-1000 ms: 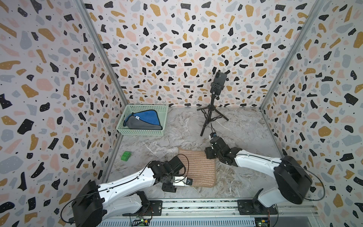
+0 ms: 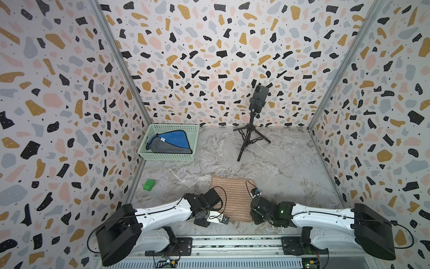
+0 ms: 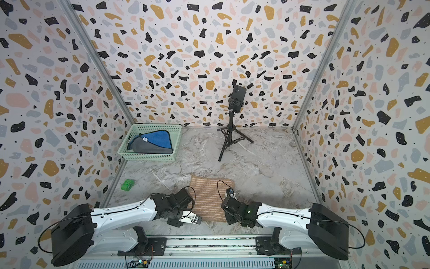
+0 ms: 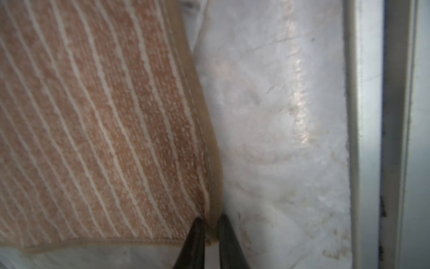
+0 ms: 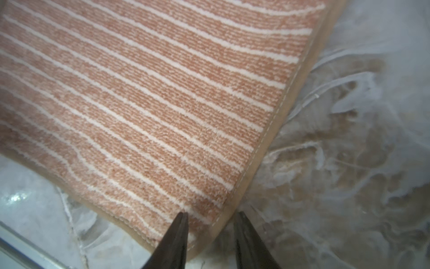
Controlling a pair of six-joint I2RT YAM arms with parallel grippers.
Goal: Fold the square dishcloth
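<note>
The square dishcloth [image 2: 233,197], brown with pale stripes and a tan hem, lies spread on the table between my arms. In the left wrist view, the close-set fingers of my left gripper straddle a corner of the cloth [image 4: 112,134]. The hem bunches up in the narrow gap; whether they grip it cannot be told. My right gripper is open in the right wrist view, its fingers on either side of another corner of the cloth [image 5: 147,112]. Both arms hide the cloth's near side corners in the top left view.
A pale green basket [image 2: 169,157] with a blue and grey item stands at the back left. A green block [image 2: 149,184] lies at the left, and a black tripod with a phone [image 2: 250,127] stands behind the cloth. The right side of the table is clear.
The right arm has come from the cloth's far right corner to its near right corner. The left arm has shifted only slightly by the near left corner. The cloth looks unmoved.
</note>
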